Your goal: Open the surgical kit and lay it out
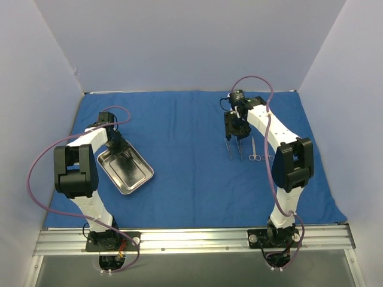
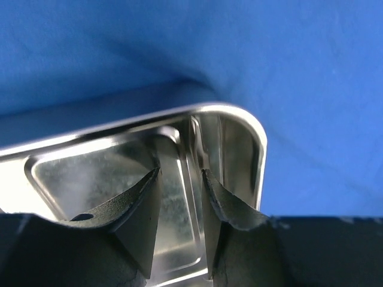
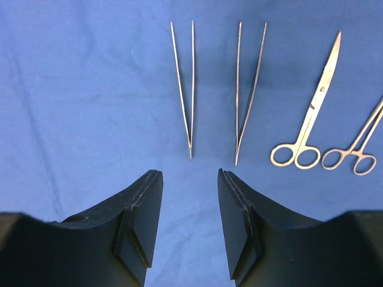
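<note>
A steel tray (image 1: 148, 174) lies at the left of the cloth, with my left gripper low over its far end. That gripper's fingers (image 2: 146, 197) are partly apart, with no tool visibly held. Along the tray's inner side shows a slim shiny shape (image 2: 199, 140); whether it is an instrument or a reflection, I cannot tell. On the right, two tweezers (image 3: 192, 95) (image 3: 238, 89), scissors (image 3: 316, 104) and a clamp (image 3: 359, 140) lie in a row on the cloth. My right gripper stands open and empty above, near the tweezers' joined ends.
Blue cloth (image 1: 185, 173) covers the table, bare between the tray and the row of tools. Grey walls (image 1: 197, 48) enclose the back and sides, and a metal rail (image 1: 197, 235) runs along the front.
</note>
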